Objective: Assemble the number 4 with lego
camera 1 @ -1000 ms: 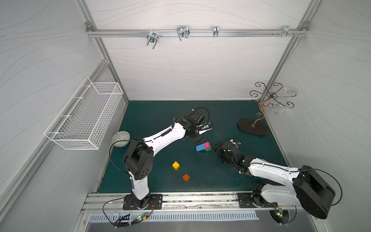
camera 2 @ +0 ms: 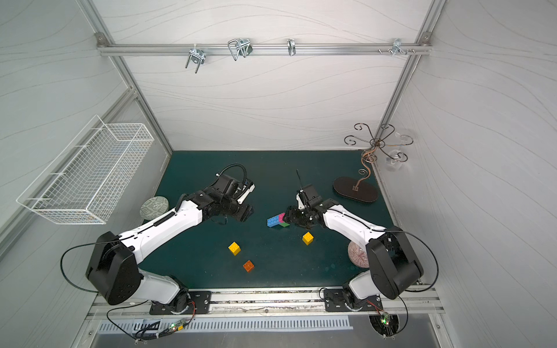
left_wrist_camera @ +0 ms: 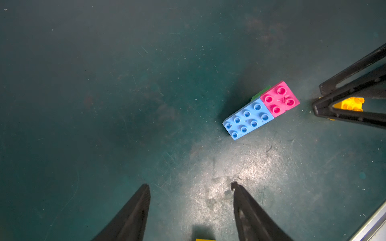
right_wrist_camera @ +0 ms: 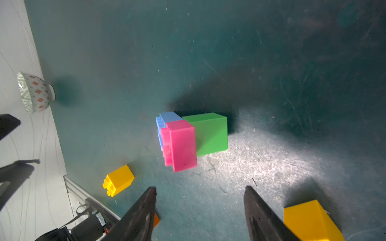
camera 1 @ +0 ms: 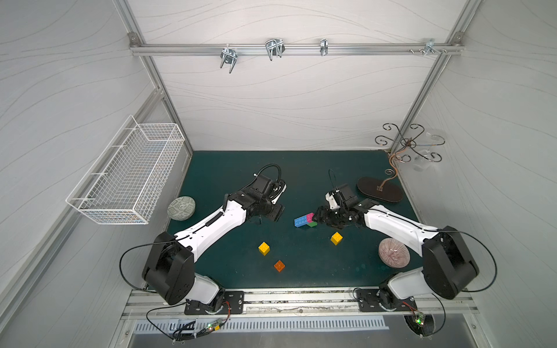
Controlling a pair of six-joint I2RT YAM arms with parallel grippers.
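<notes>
A joined piece lies at mid-table: a light blue brick point(left_wrist_camera: 247, 120) and a pink brick point(left_wrist_camera: 280, 98) end to end, studs up, with a green brick point(right_wrist_camera: 211, 134) under them. My left gripper is open above the table to the piece's left, nothing between its fingers. My right gripper is open too, empty, close to the pink end. Two yellow bricks lie apart: one point(camera 1: 264, 248) front left, the other point(camera 1: 336, 238) just in front of the right gripper. An orange brick point(camera 1: 279, 265) lies nearest the front edge.
A brown-based metal stand point(camera 1: 380, 189) occupies the back right. One bowl point(camera 1: 181, 208) sits at the left edge, a pinkish bowl point(camera 1: 394, 253) at the right front. A white wire basket point(camera 1: 139, 168) hangs at left. The table's back middle is clear.
My left gripper has moved left, away from the piece. The right gripper has moved back and left towards the pink end, uncovering the right yellow brick. The joined piece has stayed put.
</notes>
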